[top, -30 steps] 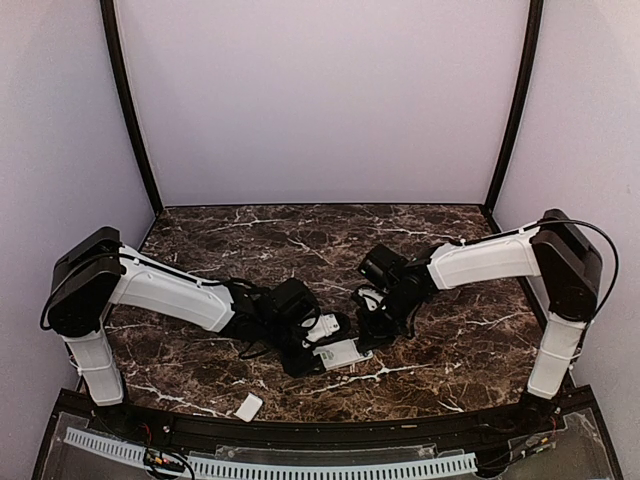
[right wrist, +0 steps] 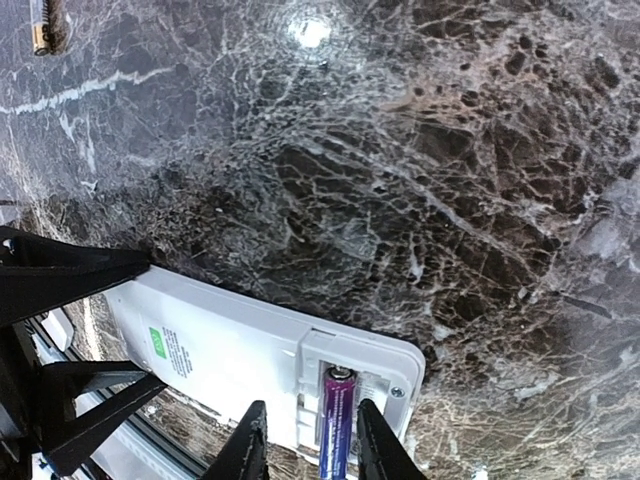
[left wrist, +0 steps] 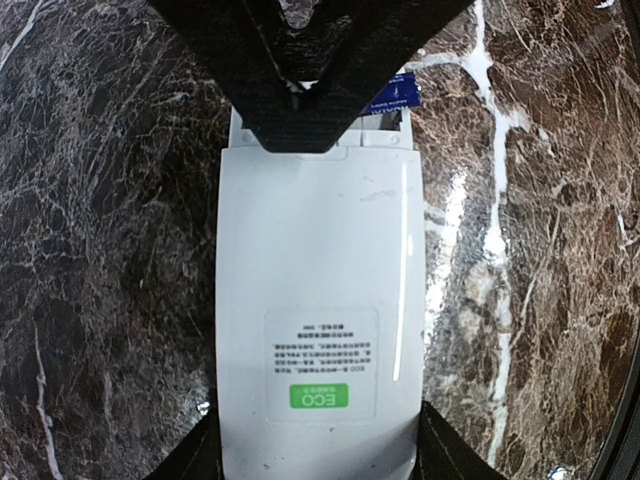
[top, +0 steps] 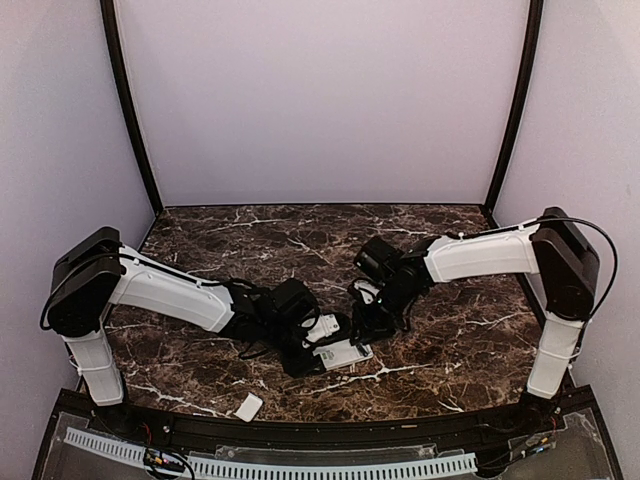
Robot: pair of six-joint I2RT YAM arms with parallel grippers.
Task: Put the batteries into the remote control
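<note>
The white remote control [left wrist: 320, 240] lies back up with its battery compartment [right wrist: 375, 355] uncovered. My left gripper is shut on the remote's end away from the compartment, one finger on each side. A purple-and-blue battery [right wrist: 338, 420] lies across the compartment, its metal-tipped end inside. In the left wrist view its blue end pokes out past the remote's side wall, so it is only partly in. My right gripper hovers over the compartment, open, its fingers apart on both sides of the battery. In the left wrist view those fingers hide most of the compartment.
Another battery [right wrist: 40, 35] lies loose on the marble table at the far left of the right wrist view. A small white piece [top: 249, 407] rests near the table's front edge. Bare table [top: 300, 235] stretches behind the arms.
My right gripper has shifted slightly. The left gripper and remote have stayed put.
</note>
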